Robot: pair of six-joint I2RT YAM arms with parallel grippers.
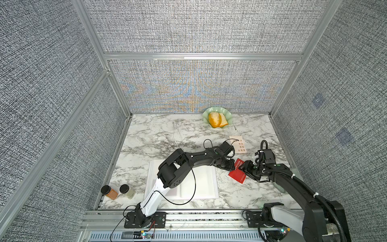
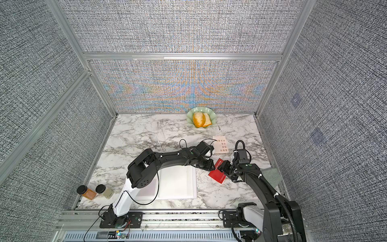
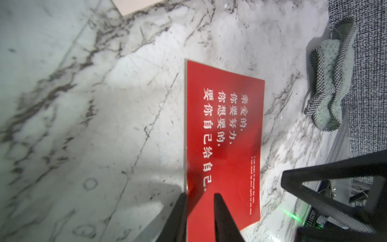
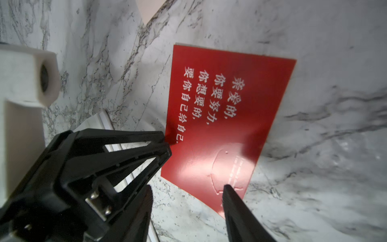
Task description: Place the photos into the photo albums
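A red card with white Chinese lettering lies on the marble table between my grippers. My left gripper is low at the card's edge; in the right wrist view its fingertips touch or nearly touch that edge, and how far they stand apart is hard to tell. My right gripper is open over the card's lower part, with nothing visible between its fingers. A pale card with printed characters lies behind the red one. A white board or album lies under my left arm, partly hidden.
A green bowl with bread stands at the back. Two jars stand at the front left. A folded grey-green cloth lies at the right edge. The back left of the table is clear.
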